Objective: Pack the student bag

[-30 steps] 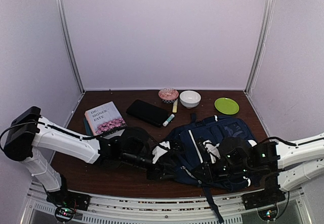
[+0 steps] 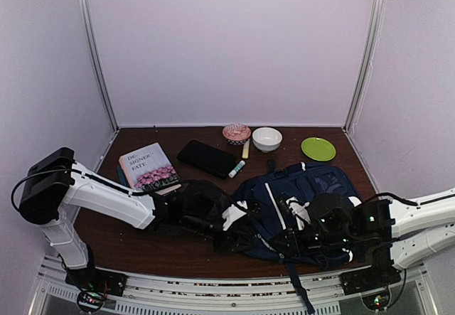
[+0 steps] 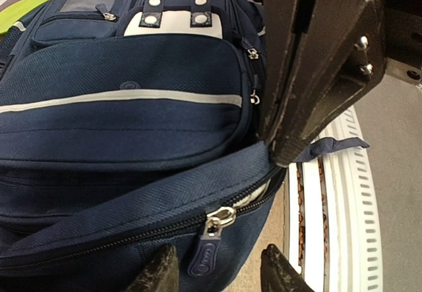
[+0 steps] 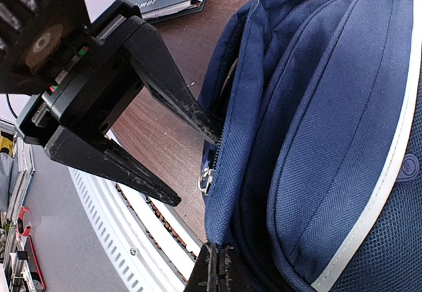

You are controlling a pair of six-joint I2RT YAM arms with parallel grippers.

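The navy student bag (image 2: 313, 187) lies at the right front, its main zip facing left. In the left wrist view, a metal and rubber zip pull (image 3: 206, 256) hangs from the zip between the fingers of my left gripper. That gripper is part open, and neither finger clearly grips the pull. From the right wrist view, the left fingers (image 4: 142, 180) straddle the bag's zip pull, near the metal slider (image 4: 206, 178). My right gripper is shut on the bag's fabric edge, seen also from the left wrist.
A book (image 2: 148, 166) lies at the left, with a black case (image 2: 207, 158) near the middle. Behind are a glue stick (image 2: 237, 168), a patterned bowl (image 2: 236, 134), a white bowl (image 2: 267, 139) and a green plate (image 2: 318, 148). A strap (image 2: 298, 286) hangs over the front edge.
My left gripper has moved a little to the right, closer to the bag's zipped edge. The right arm and the bag look unmoved.
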